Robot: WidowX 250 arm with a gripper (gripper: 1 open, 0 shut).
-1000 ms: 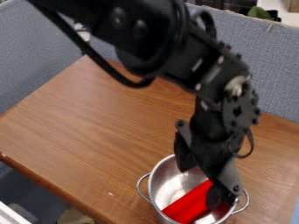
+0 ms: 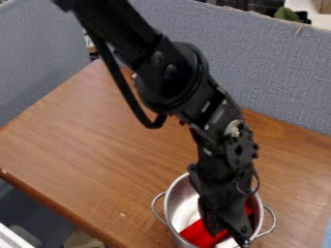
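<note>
A silver pot (image 2: 180, 201) with wire handles stands at the bottom right of the table, and a red object (image 2: 200, 232) lies inside it. The black gripper (image 2: 235, 229) reaches down into the pot over the red object. Its fingertips are dark and partly hidden against the pot and red object, so whether anything is between them is unclear.
The wooden table (image 2: 77, 145) is bare to the left and behind the pot. Grey padded walls (image 2: 278, 77) bound it at the back and left. Boxes and a white item sit beyond the left front edge, at lower left.
The arm's upper part and wrist have moved down, and the gripper looks slimmer now that its fingers have closed. The pot stands in about the same place.
</note>
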